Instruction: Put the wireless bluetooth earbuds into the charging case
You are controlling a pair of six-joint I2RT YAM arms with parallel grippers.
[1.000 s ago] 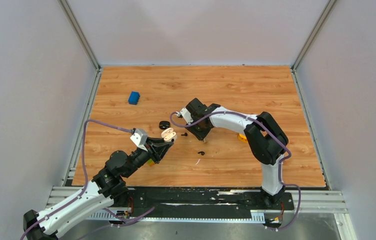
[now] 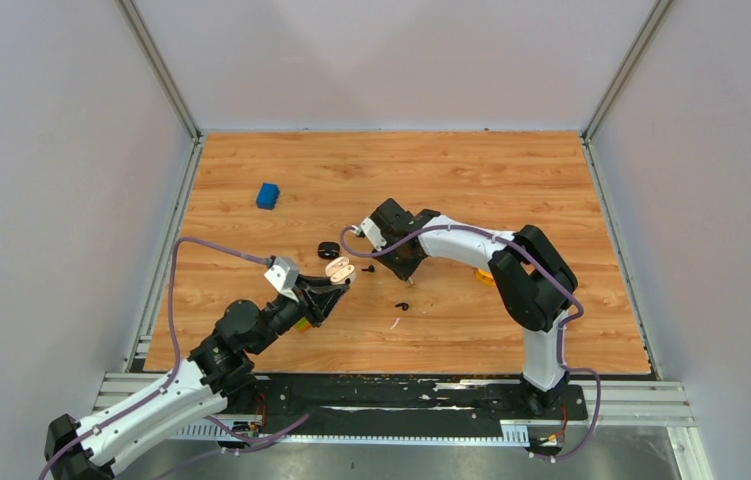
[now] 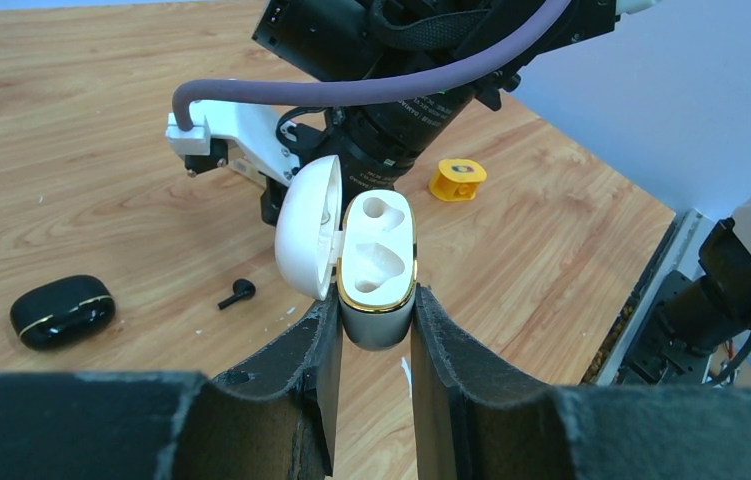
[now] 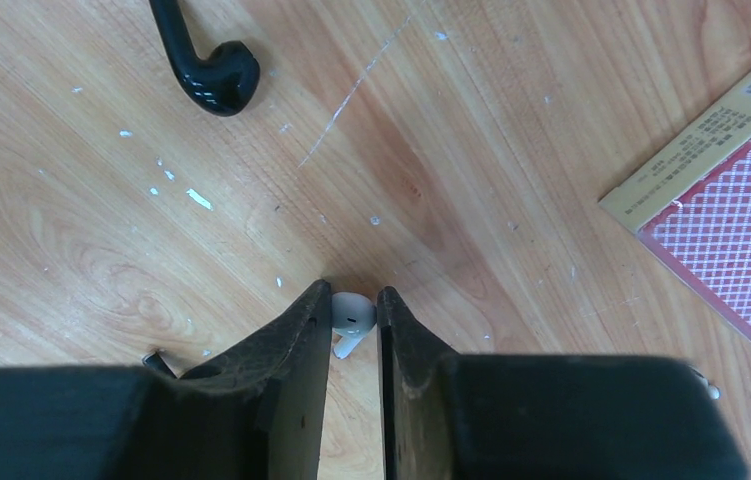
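My left gripper is shut on the white charging case [image 3: 378, 245], holding it above the table with its lid open. Two empty earbud wells face up in the left wrist view. Low over the table, my right gripper has its fingers [image 4: 296, 350] on either side of a white earbud [image 4: 353, 313], its stem pointing down. The fingers stand very near the earbud's head; whether they press on it is unclear. In the top view, the right arm largely covers that spot.
A closed black case [image 3: 63, 312] lies left of the white one. Black earbuds [image 2: 368, 268] [image 4: 221, 78] lie on the wood. A blue block [image 2: 267, 195], a yellow block [image 3: 458, 179] and a box [image 4: 711, 190] are around. The back of the table is clear.
The left arm has shifted very slightly right with the white case. The right arm stays almost in place over the table.
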